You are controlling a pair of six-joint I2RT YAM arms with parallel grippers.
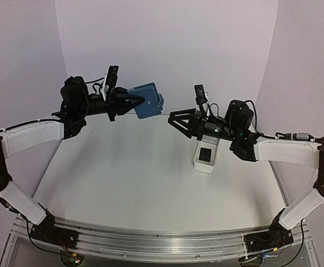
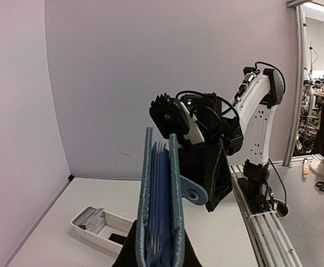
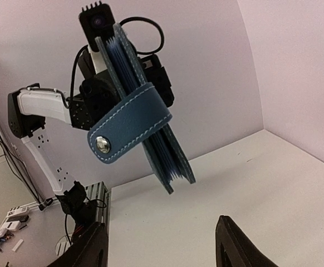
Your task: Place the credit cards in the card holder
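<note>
A blue card holder with pale stitching hangs above the table, my left gripper shut on its left side. In the right wrist view the holder is tilted, and its strap with a silver snap stands loose toward my right hand. Its thin inner leaves show edge-on between the covers in the left wrist view. My right gripper stands open to the right of the holder, nothing between its fingers. Pale cards lie at one end of the white box.
The white box sits on the table beneath my right arm and also holds a black piece. The middle and left of the white table are clear. Walls stand around the back and sides.
</note>
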